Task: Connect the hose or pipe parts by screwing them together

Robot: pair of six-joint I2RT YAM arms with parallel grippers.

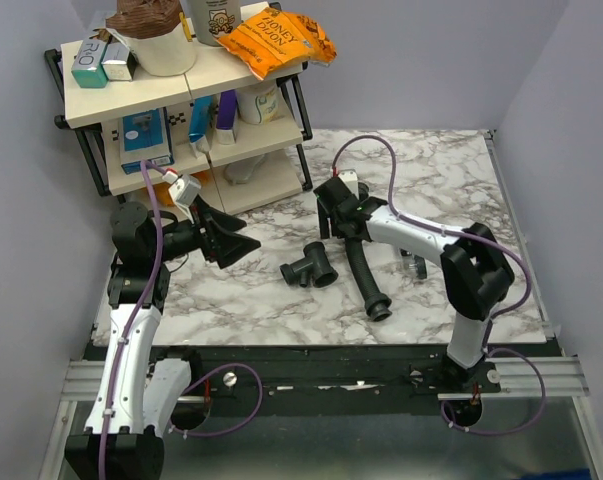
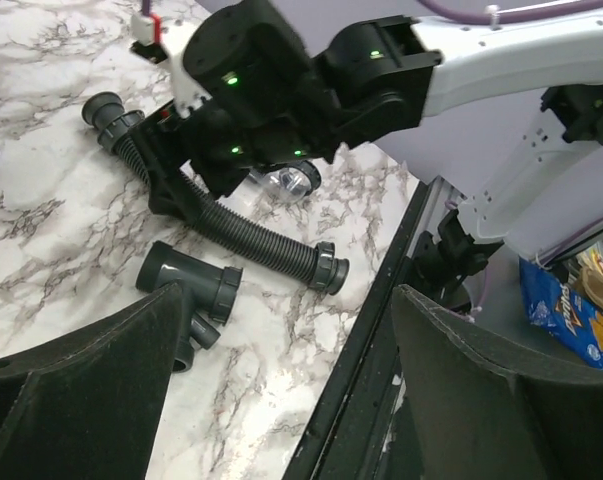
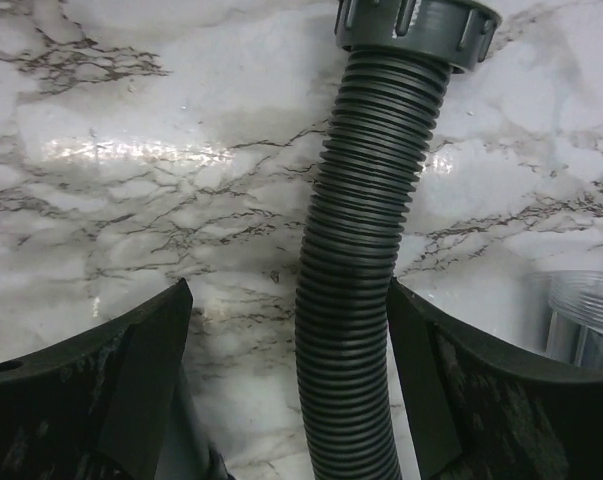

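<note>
The dark grey ribbed hose point(image 1: 362, 272) lies on the marble table, its near cuff toward the front edge and its upper part partly covered by my right gripper point(image 1: 328, 225). In the right wrist view the hose point(image 3: 353, 225) runs beneath the parted fingers, closer to the right finger point(image 3: 436, 375); contact cannot be told. Left of the hose rests a dark branched pipe fitting point(image 1: 309, 267), also visible in the left wrist view as a tee-shaped pipe fitting point(image 2: 188, 285). My left gripper point(image 1: 243, 250) hovers open above the table, left of that fitting, holding nothing.
A clear plastic piece point(image 3: 586, 315) lies right of the hose, partly behind the right arm from above. A shelf rack point(image 1: 251, 185) with boxes and bags stands at the back left. Bare marble point(image 1: 441, 160) spreads at the back right.
</note>
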